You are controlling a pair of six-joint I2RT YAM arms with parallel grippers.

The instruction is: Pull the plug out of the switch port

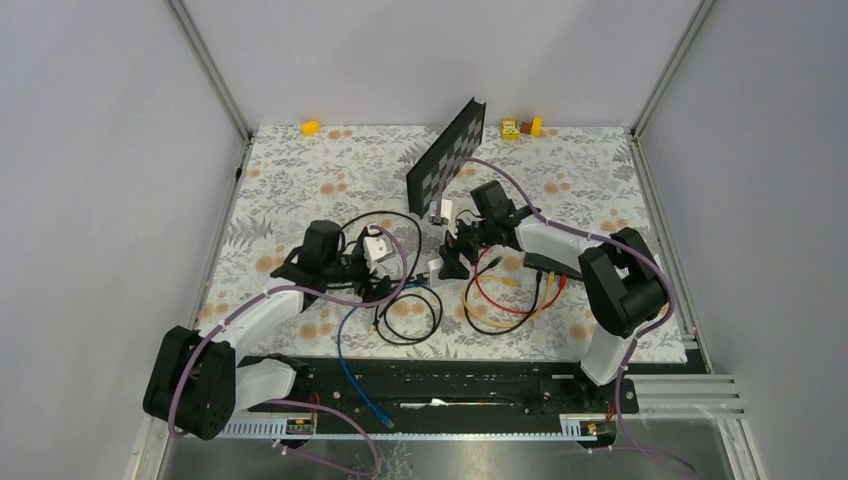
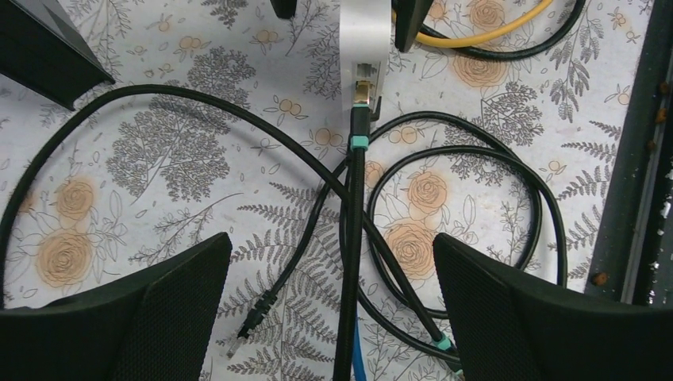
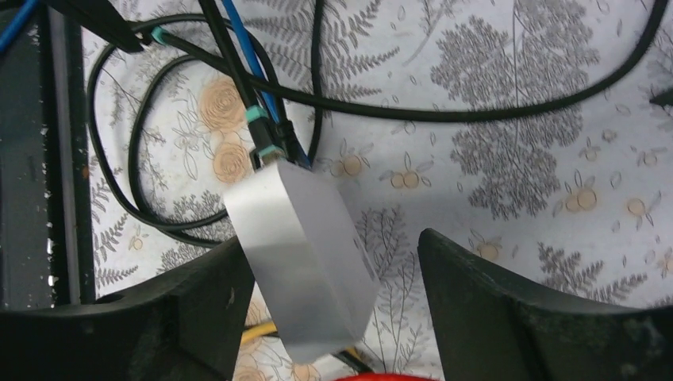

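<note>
The white switch box [image 1: 435,269] sits mid-table with cables plugged into its end, as the left wrist view shows at the box [image 2: 365,36] and a plug [image 2: 359,123]. My left gripper is open over the cable just short of the box, nothing gripped. My right gripper is part open just above the box [image 3: 286,238], whose far end holds the plugs [image 3: 266,131]; whether the fingers touch it cannot be told.
A tall checkerboard panel [image 1: 450,150] stands behind. Yellow, red and black cables lie right of the box, beside a dark flat object [image 1: 550,262]. Small yellow blocks [image 1: 508,129] are at the back.
</note>
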